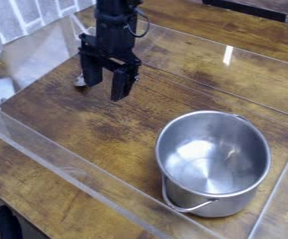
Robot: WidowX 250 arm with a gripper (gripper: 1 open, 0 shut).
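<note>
The black robot gripper [109, 79] hangs from the arm at the upper middle of the camera view, over the wooden table. Its two dark fingers point down, apart from each other. Behind its left side a small light object [80, 82] is mostly hidden. Whether anything is between the fingers is hard to make out.
A large steel pot [212, 154] stands at the lower right. The wooden table [84, 149] is clear at the middle and left. Transparent walls [34, 140] border the workspace, with a white surface at the upper left.
</note>
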